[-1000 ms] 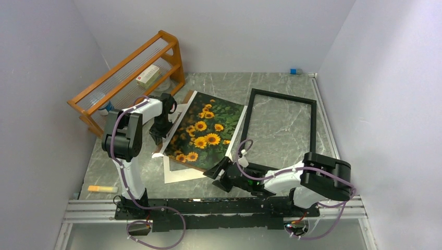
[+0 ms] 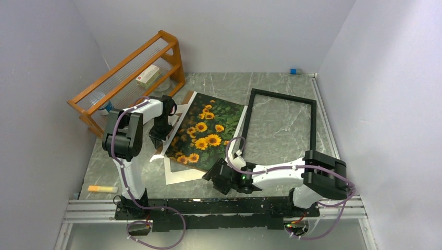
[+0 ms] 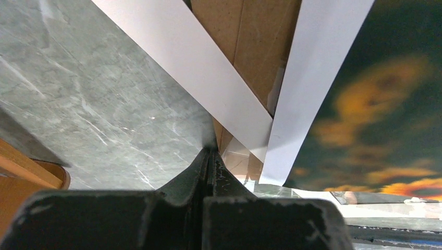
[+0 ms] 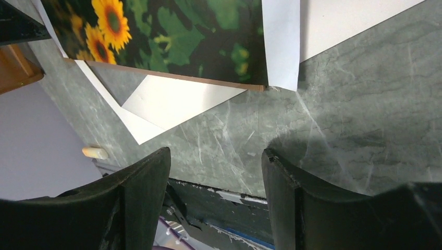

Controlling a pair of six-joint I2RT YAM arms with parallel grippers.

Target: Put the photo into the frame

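Note:
The sunflower photo [image 2: 203,133], white along two sides, lies tilted on a brown cardboard backing [image 3: 260,52] left of the black frame [image 2: 314,127]. A white mat [image 2: 182,177] shows beneath it at the front. At the left edge of this stack my left gripper [image 2: 162,139] has its fingers together. In the left wrist view its fingertips [image 3: 209,156] meet the cardboard's edge, beside the photo's white border [image 3: 312,78]. My right gripper stands open just in front of the photo's near edge, with only table between its fingers. Its arm hides the frame's near side in the top view.
A wooden rack [image 2: 125,73] with a small box [image 2: 149,76] on it stands behind the left arm. A yellow-and-white stick [image 2: 102,189] lies at the front left, a blue block [image 2: 296,71] at the back right. Bare table shows inside the black frame.
My right gripper has turned and shifted slightly left and toward the table's front, away from the photo's edge. The left gripper has moved only slightly; the photo is nearly where it was.

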